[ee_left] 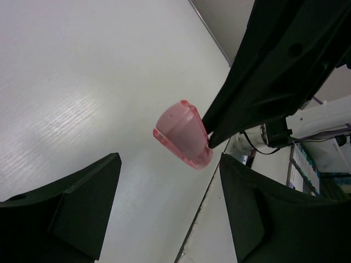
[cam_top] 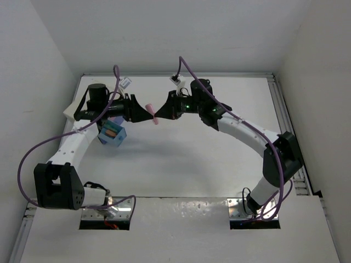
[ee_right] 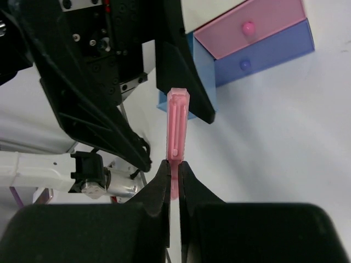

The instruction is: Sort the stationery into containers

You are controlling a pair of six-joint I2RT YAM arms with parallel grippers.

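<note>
A pink stick-shaped item (cam_top: 151,112) is held in the air near the middle by my right gripper (cam_top: 162,113), which is shut on it; in the right wrist view it stands upright between the fingertips. My left gripper (cam_top: 141,114) is open right beside it, its fingers around or just short of the item's near end (ee_left: 184,131) in the left wrist view. At the left stands a light-blue container (cam_top: 112,138) with items inside, partly under the left arm. Pink (ee_right: 247,30) and blue (ee_right: 263,55) drawers show behind the left gripper in the right wrist view.
The white table (cam_top: 186,164) is clear through the middle and right. The left arm covers part of the container at the left. Rails and walls border the table.
</note>
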